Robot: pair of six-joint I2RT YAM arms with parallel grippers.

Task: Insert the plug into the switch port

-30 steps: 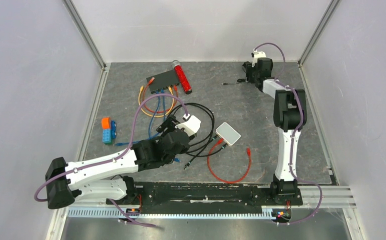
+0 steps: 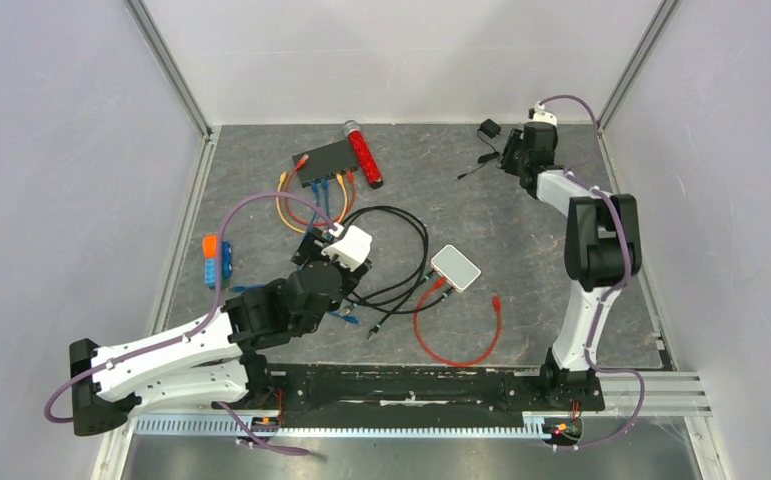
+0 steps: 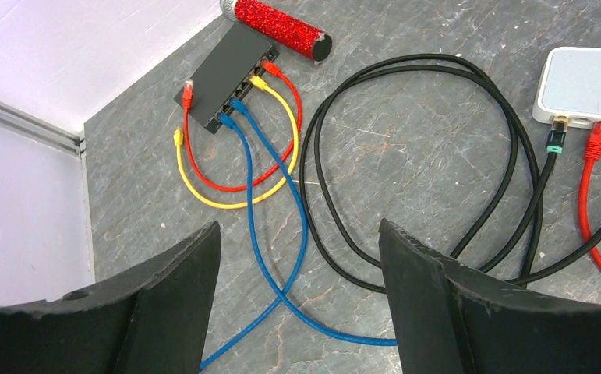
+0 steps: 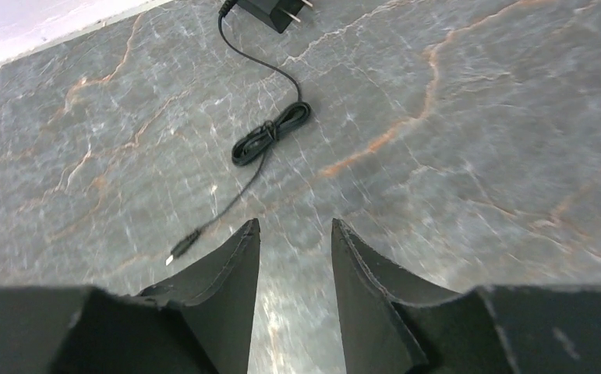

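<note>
The dark switch lies at the back left, several red, yellow and blue cable plugs at its front. A small white box has black and red cables plugged in. At the back right lie a black power adapter and its coiled cable, with a thin barrel plug at the end. My right gripper hangs just right of that cable, part open, nothing between its fingers. My left gripper stands open over the cables at the left, empty.
A red glittery microphone lies beside the switch. An orange and blue toy sits at the left. Loose cables cover the middle and front. The floor at right is clear, bounded by white walls.
My right arm moved away from the adapter to the right. The adapter's cable now lies differently, its plug lower. My left arm has shifted slightly left and down.
</note>
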